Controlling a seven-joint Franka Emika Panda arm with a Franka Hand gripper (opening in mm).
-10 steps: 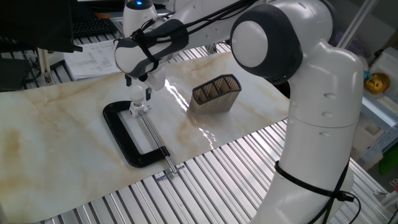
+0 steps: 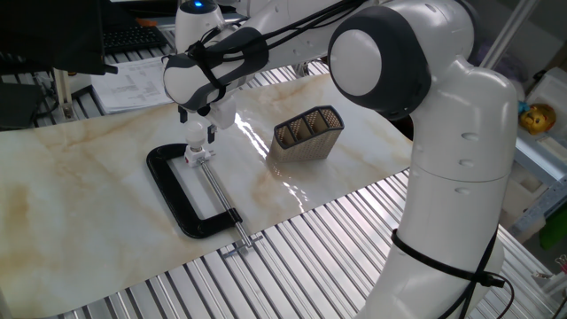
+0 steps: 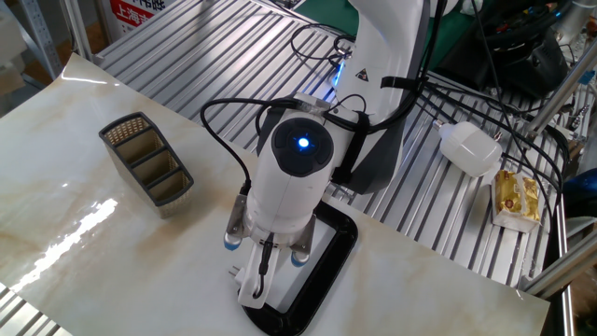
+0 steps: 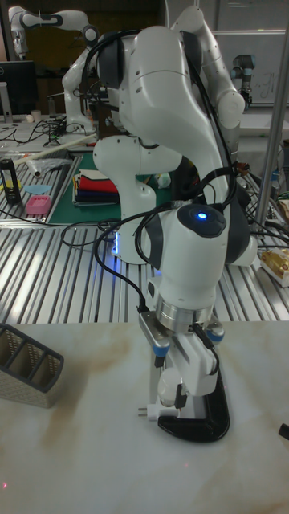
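Note:
My gripper (image 2: 198, 125) points down over the table, its two dark fingertips standing apart on either side of a white round bulb-like piece (image 2: 196, 136). Whether the fingers touch that piece does not show. Below it is a white plug (image 4: 155, 411) with metal prongs to its left in the third view, close by the black clamp frame (image 4: 198, 429). In the first view the black C-clamp (image 2: 176, 197) lies flat on the table, its metal screw rod (image 2: 217, 190) running along the open side. From the second view the hand (image 3: 270, 247) hides much of this.
An upright beige holder (image 2: 306, 146) with several empty compartments stands apart from the clamp. A larger white bulb (image 3: 469, 149) and a gold box (image 3: 516, 201) lie on the slatted metal surface. The marbled tabletop (image 2: 80, 204) is clear left of the clamp in the first view.

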